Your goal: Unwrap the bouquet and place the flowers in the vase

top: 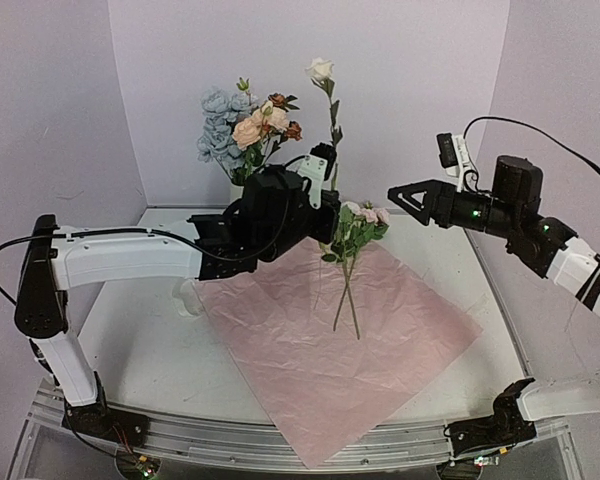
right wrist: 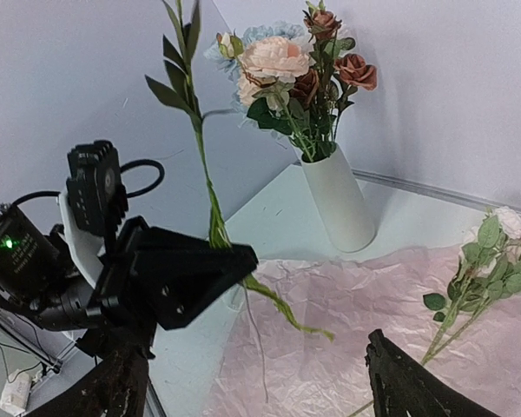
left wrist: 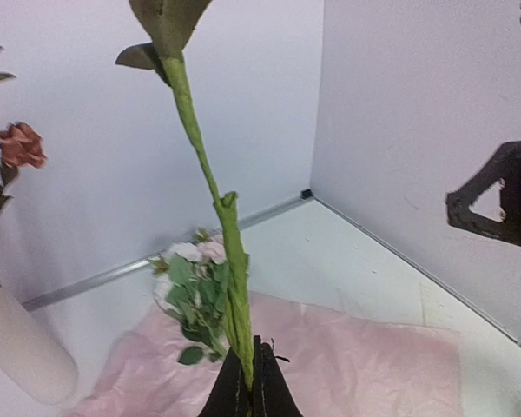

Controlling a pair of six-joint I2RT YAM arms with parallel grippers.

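Observation:
A long-stemmed white rose (top: 320, 70) stands upright in my left gripper (top: 330, 212), which is shut on its green stem (left wrist: 233, 261). The stem's lower end (right wrist: 286, 311) sticks out below the left fingers in the right wrist view. To the right, apart from the rose, my right gripper (top: 408, 201) is open with nothing between its fingers. The white vase (right wrist: 339, 201) stands at the back left, holding blue, peach and rust-brown flowers (right wrist: 300, 74); the left arm covers most of it from the top. Pale pink flowers (top: 358, 232) lie on the paper, stems crossing toward the front.
Pink wrapping paper (top: 350, 370) covers the table's middle. A clear, ring-like item (top: 187, 298) rests left of the paper. Bare white table (top: 145, 340) shows at the left, and walls enclose the back and sides.

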